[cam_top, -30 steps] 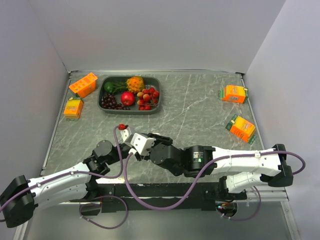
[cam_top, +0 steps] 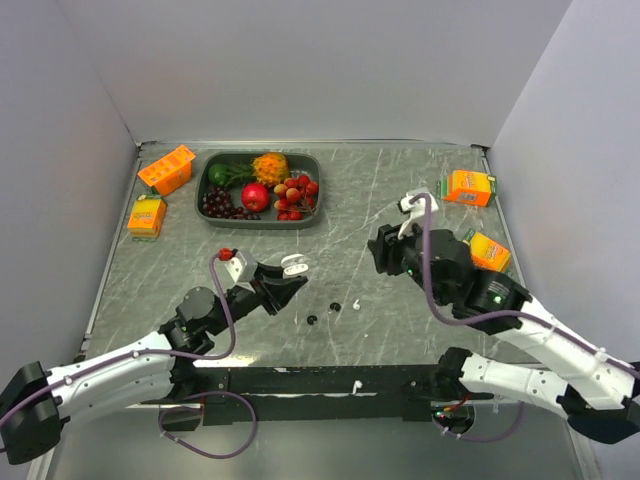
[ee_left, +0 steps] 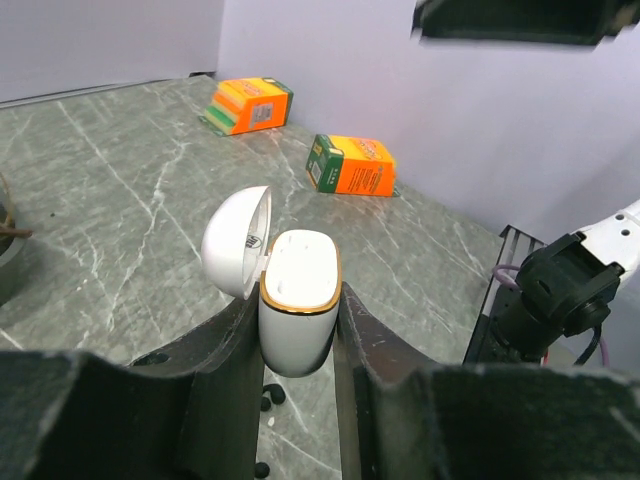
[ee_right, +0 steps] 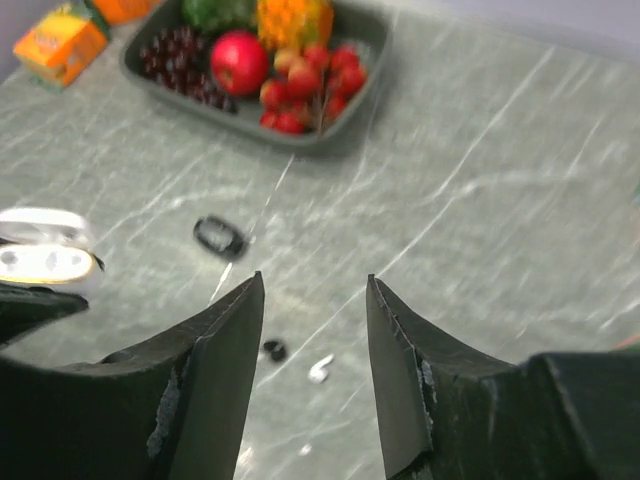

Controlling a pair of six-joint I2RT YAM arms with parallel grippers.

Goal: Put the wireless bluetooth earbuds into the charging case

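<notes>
The white charging case [ee_left: 298, 300], its lid [ee_left: 235, 240] standing open, is held upright in my left gripper [cam_top: 285, 282], shut on it. My right gripper [cam_top: 382, 250] stands open to the right of the case and higher up; in the right wrist view nothing is between its fingers. Small white pieces [ee_right: 320, 369] [cam_top: 357, 304], possibly earbuds, and small black pieces [cam_top: 311, 319] [ee_right: 275, 349] lie on the table beneath. A black oblong object [ee_right: 219, 236] lies near the case in the right wrist view.
A grey tray [cam_top: 257, 224] of fruit is at the back. Orange boxes [cam_top: 467, 188] [cam_top: 147, 216] [cam_top: 167, 170] stand along both sides. The marble table [cam_top: 370, 175] is clear at the back centre.
My right gripper has moved right and back, away from the case, where it was beside my left gripper. My left gripper has shifted slightly, still with the case in it.
</notes>
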